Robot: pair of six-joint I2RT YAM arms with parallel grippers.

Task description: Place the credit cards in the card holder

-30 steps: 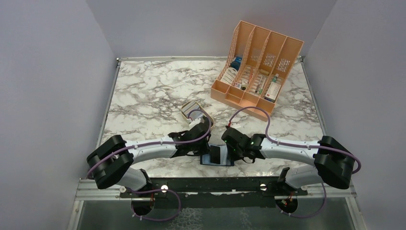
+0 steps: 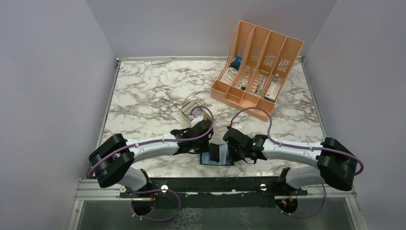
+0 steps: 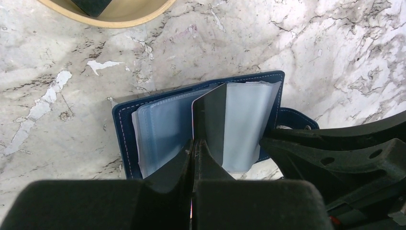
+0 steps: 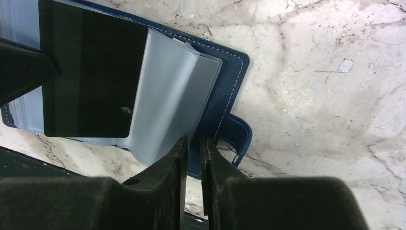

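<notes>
The dark blue card holder (image 3: 123, 129) lies open on the marble table, clear sleeves fanned out and a black card (image 4: 93, 72) standing at a slant among them. Shut, my left gripper has its tips at that black card's edge; whether anything thin is between them is unclear. My right gripper is at the holder's right side, its fingertips slightly parted over the edge of a clear sleeve, with nothing clearly held.
A cream bowl (image 3: 129, 21) with cards lies just beyond the left gripper. A peach compartment organiser (image 2: 239, 98) with bottles and packets stands at the back right. The back left of the table is clear.
Both arms have shifted slightly to the right compared with a second ago, mostly earlier in that span. The holder looks unmoved.
</notes>
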